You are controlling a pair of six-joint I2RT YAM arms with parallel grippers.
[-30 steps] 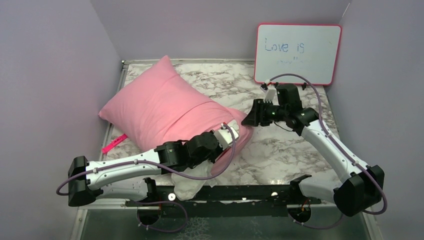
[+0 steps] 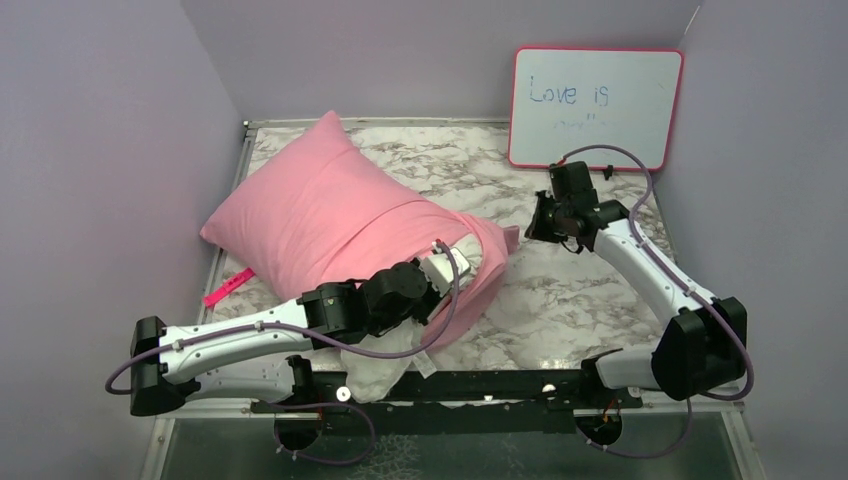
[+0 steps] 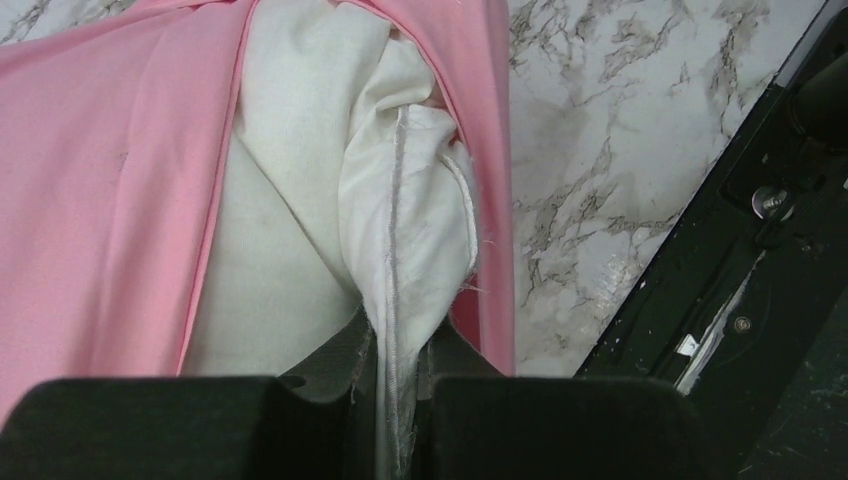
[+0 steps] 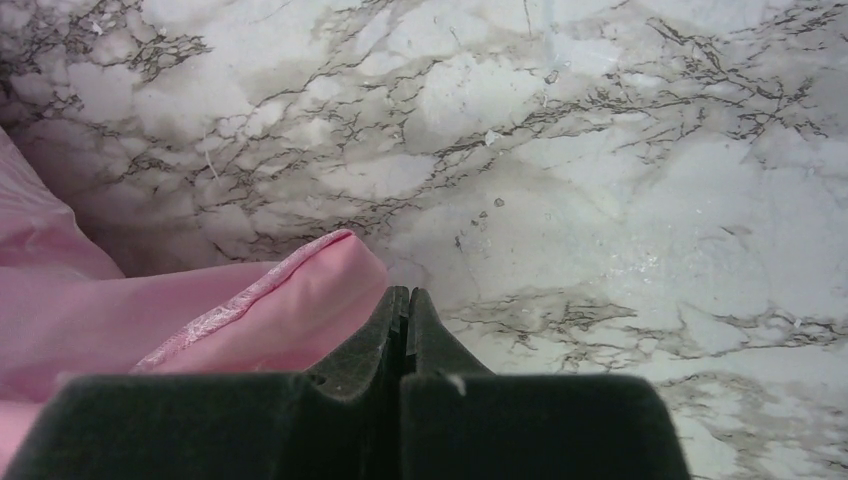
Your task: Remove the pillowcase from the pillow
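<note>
The pink pillowcase (image 2: pixel 320 205) covers most of the pillow, which lies slanted on the left of the table. At its lower right end the case is open and the white pillow (image 3: pixel 270 270) shows inside. My left gripper is shut on a bunched, seamed corner of that white pillow fabric. Pink hem runs along both sides of the bunch. Off to the right of the case's end, my right gripper is shut with nothing seen between its fingertips. The case's folded pink edge (image 4: pixel 300 275) lies just left of those fingertips in the right wrist view.
A whiteboard (image 2: pixel 595 108) stands at the back right. The pink tag (image 2: pixel 229 287) lies at the table's left edge. White cloth (image 2: pixel 375 372) hangs over the front edge. Marble tabletop (image 2: pixel 590 300) is bare around the right arm.
My right gripper was at the pillowcase's edge and has moved right, clear of it. The pink edge now sticks out to the right. The left gripper has shifted slightly left.
</note>
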